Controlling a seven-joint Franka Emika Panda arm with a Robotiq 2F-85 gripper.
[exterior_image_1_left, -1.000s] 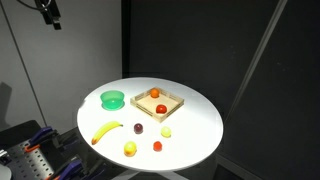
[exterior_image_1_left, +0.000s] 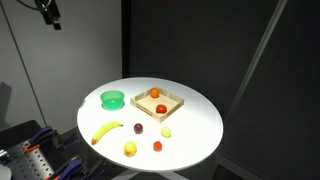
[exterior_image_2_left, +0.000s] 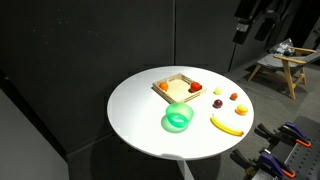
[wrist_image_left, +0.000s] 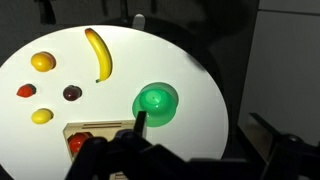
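Note:
Toy fruit, a bowl and a box stand on a round white table (exterior_image_1_left: 200, 135). My gripper is high above the table, its two dark fingers wide apart with nothing between them. In exterior view 1 only part of the gripper (exterior_image_1_left: 52, 20) shows at the upper left. The green bowl (wrist_image_left: 157, 103) looks empty in the wrist view. A yellow banana (exterior_image_1_left: 106, 131) lies at the near left. The wooden box (exterior_image_2_left: 178, 77) holds an orange fruit (exterior_image_1_left: 155, 94) and a red tomato (exterior_image_1_left: 161, 109).
Loose on the table are a dark plum (exterior_image_1_left: 138, 129), a yellow lemon (exterior_image_1_left: 166, 132), a small red fruit (exterior_image_1_left: 157, 146) and a yellow-orange fruit (exterior_image_1_left: 130, 149). Bare tabletop extends to the right of the box in exterior view 1. Dark curtains stand behind.

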